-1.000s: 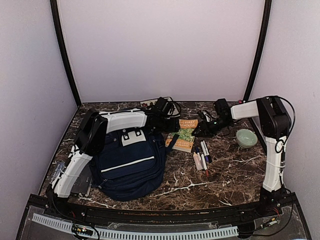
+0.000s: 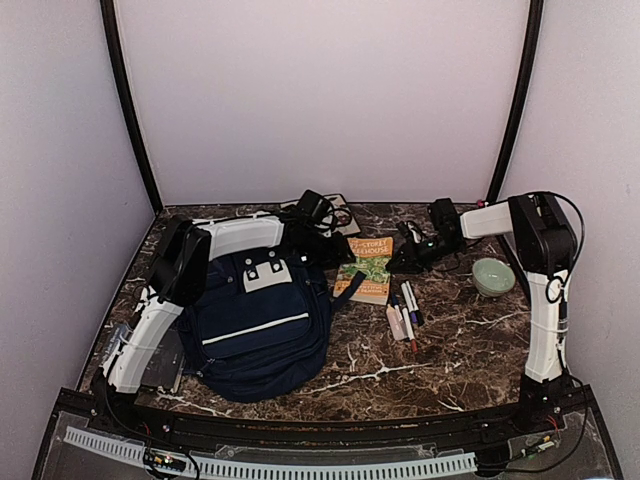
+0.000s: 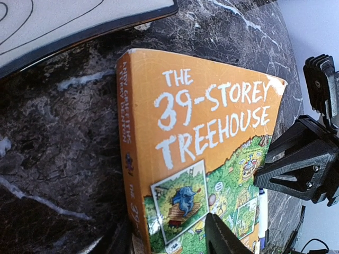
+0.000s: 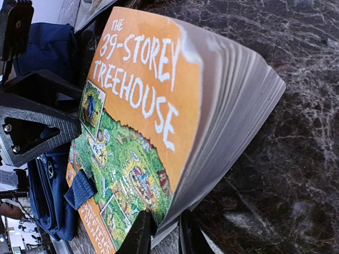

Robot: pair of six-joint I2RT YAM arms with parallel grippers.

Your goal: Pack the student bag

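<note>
The orange book [image 2: 365,270], "The 39-Storey Treehouse" [image 3: 212,116], lies on the marble table right of the navy bag [image 2: 255,335]. My right gripper is shut on the book's page edge at its right side, which appears slightly raised in the right wrist view. My left gripper is at the book's left side, part open, fingertips at the spine and cover; whether it grips is unclear. In the top view both arms reach in from either side.
Markers and pens [image 2: 408,315] lie below the book. A green bowl [image 2: 492,276] sits at the right. A white board [image 3: 63,26] lies behind the book; a dark flat item [image 2: 160,365] is at the lower left. The front right of the table is clear.
My left gripper has shifted slightly toward the left, uncovering more of the book's top-left in the top view. The right arm has barely moved.
</note>
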